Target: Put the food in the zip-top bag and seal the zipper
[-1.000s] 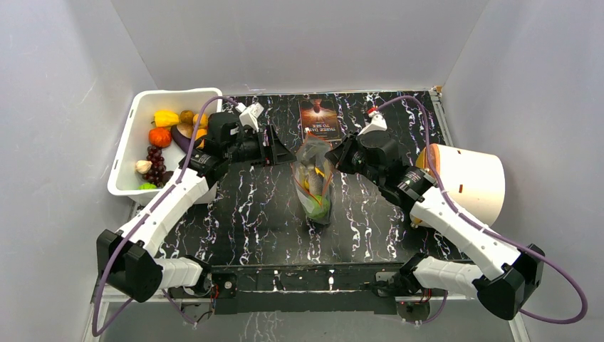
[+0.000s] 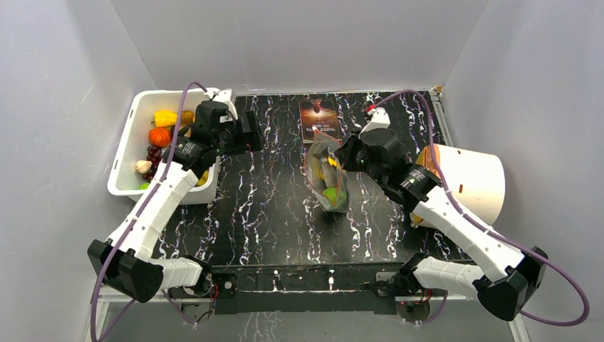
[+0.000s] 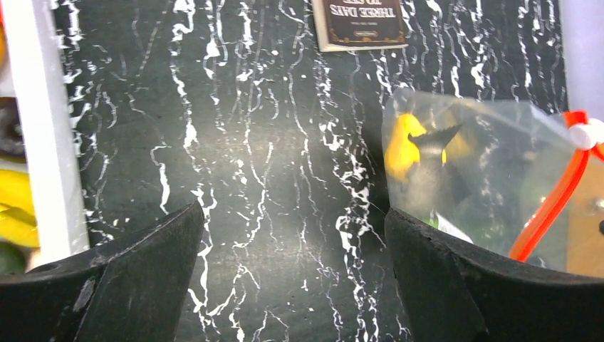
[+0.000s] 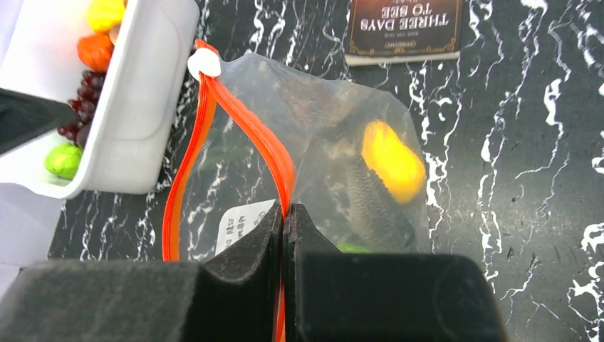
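Observation:
The clear zip top bag (image 2: 318, 173) stands near the middle of the black marbled table, its orange-edged mouth partly spread. Inside it show a yellow food item (image 4: 393, 161), something grey beside it and a bit of green low down. My right gripper is shut on the bag's orange rim, which runs down between its fingers. The white slider (image 4: 205, 63) sits at the other end of the zipper. Left of the bag and apart from it, my left gripper is open, only bare table showing between its fingers.
At the left a white bin (image 2: 122, 165) holds grapes (image 2: 154, 158), an orange vegetable (image 2: 159, 137) and other foods. A book (image 2: 319, 117) lies behind the bag. At the right a cream cylinder (image 2: 478, 184) lies on its side. Clear table lies between bin and bag.
My left gripper has drawn back leftward, away from the bag toward the bin. The right gripper has shifted slightly right, and the bag has moved right and turned with it.

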